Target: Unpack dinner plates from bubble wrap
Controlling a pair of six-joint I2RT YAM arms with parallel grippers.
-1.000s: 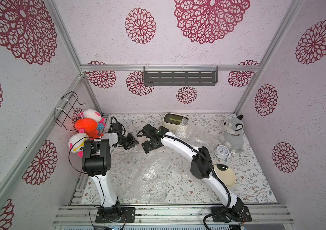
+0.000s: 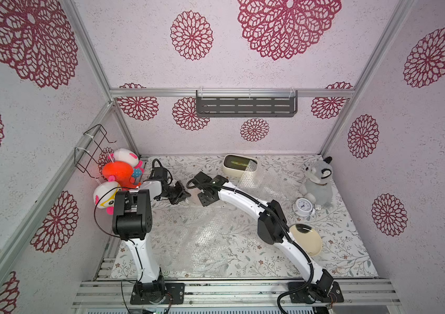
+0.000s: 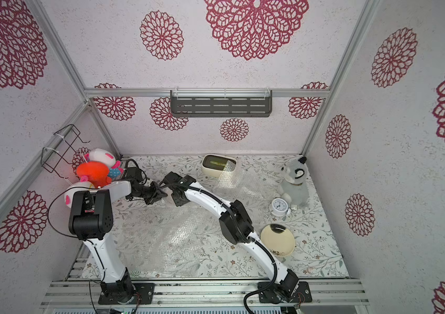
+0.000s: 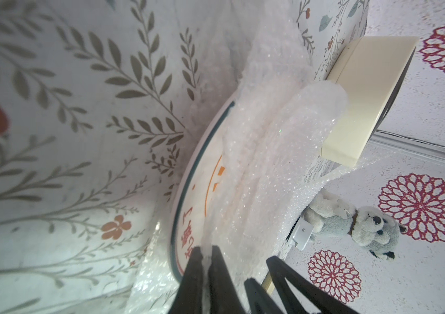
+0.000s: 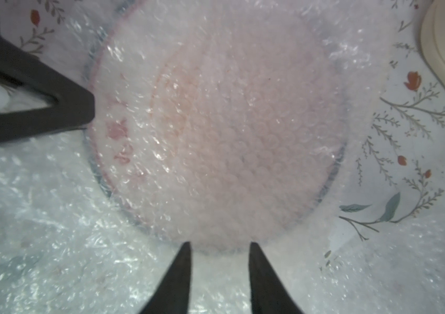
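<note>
A white plate [image 4: 196, 209] with a blue rim and orange-red markings lies under clear bubble wrap [image 5: 243, 136]. Part of its rim shows bare in the left wrist view. My left gripper is at that edge, shut, with a thin whitish line of wrap running between its fingertips. In the right wrist view, a dark finger [image 5: 83, 107] of it touches the plate's left edge. Above the wrap, my right gripper holds its fingers apart beyond the plate's near rim, with nothing gripped. From above, the right arm hides most of the plate.
More bubble wrap [image 2: 209, 235] spreads across the table's middle. Behind it stands a cream container [image 2: 226, 168]. On the right are a round cream dish [image 2: 308, 241], a white clock [image 2: 303, 207] and a grey plush [image 2: 319, 188]; plush toys [image 2: 117, 171] crowd the left.
My right gripper has shifted slightly and turned a little over the plate, its arm moving slightly left. The left arm has stayed in place.
</note>
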